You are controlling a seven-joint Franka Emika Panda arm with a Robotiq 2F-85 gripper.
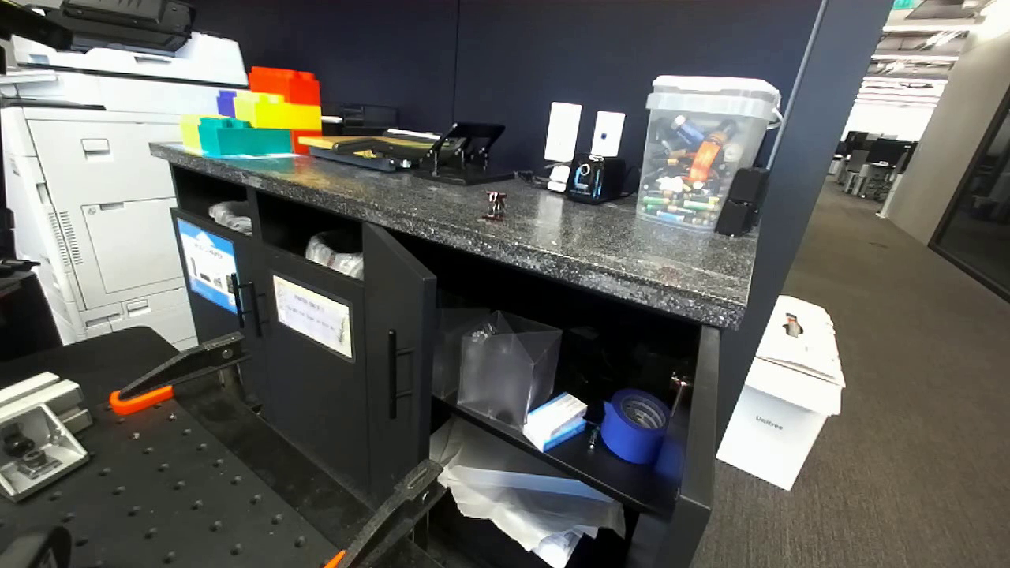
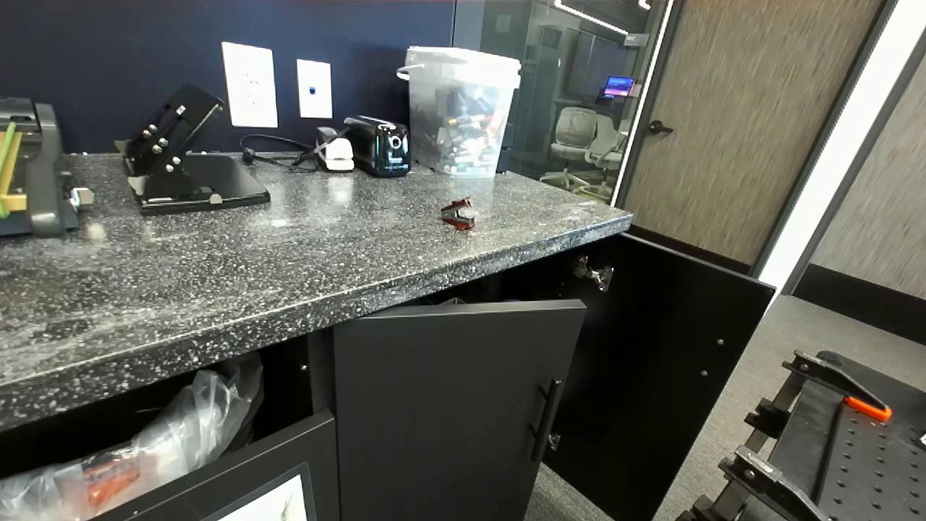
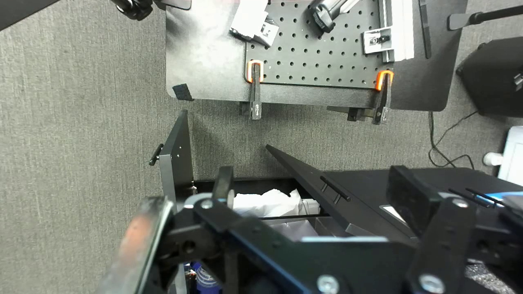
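My gripper shows only in the wrist view, its two dark fingers (image 3: 224,185) wide apart and nothing between them. Beyond and below it stands the cabinet, with its left-hand door (image 1: 399,364) and right-hand door (image 2: 664,365) both swung outward. Inside, a blue tape roll (image 1: 632,427), a small white-and-blue box (image 1: 555,420) and a clear container (image 1: 508,369) rest on the shelf. Below the shelf lies white wrapping (image 1: 530,492). A small red-brown staple remover (image 2: 457,214) sits on the speckled countertop (image 2: 347,239).
A battery bucket (image 1: 705,151), a black sharpener (image 1: 596,178) and a hole punch (image 2: 195,156) stand on the counter. Opposite the cabinet is a perforated work table (image 3: 314,49) with orange-tipped clamps (image 3: 255,90). Carpet separates them. Something blurred (image 3: 137,245) is close at the wrist view's lower left.
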